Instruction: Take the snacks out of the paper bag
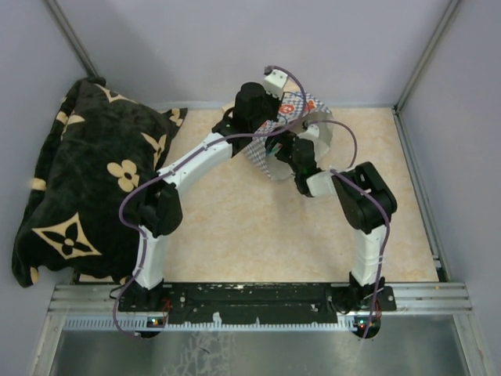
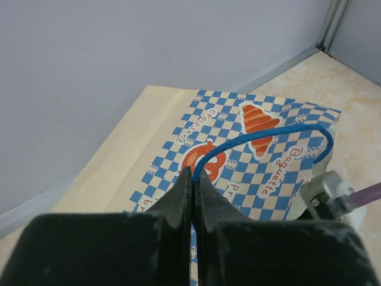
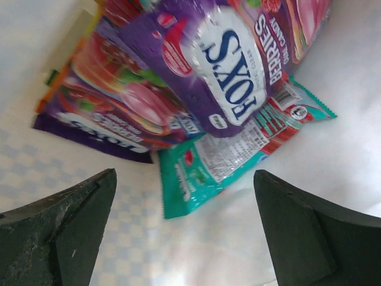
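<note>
The checked paper bag [image 1: 257, 156] lies tilted near the back wall, its pale mouth facing the front. My left gripper is shut, with the bag's blue cord handle [image 2: 262, 136] running between its fingers. At the bag's mouth, my right gripper stands open with nothing gripped. Ahead of its fingers, in the right wrist view, lie a purple snack pack [image 3: 178, 50], a second purple pack [image 3: 113, 107] and a green pack [image 3: 178, 185] partly under them. In the top view the arms mostly hide these packs.
A dark patterned blanket [image 1: 86, 176] covers the left side. The wooden table [image 1: 258, 243] is bare in front of the bag and at its right. Grey walls [image 1: 258, 47] close off the back and sides.
</note>
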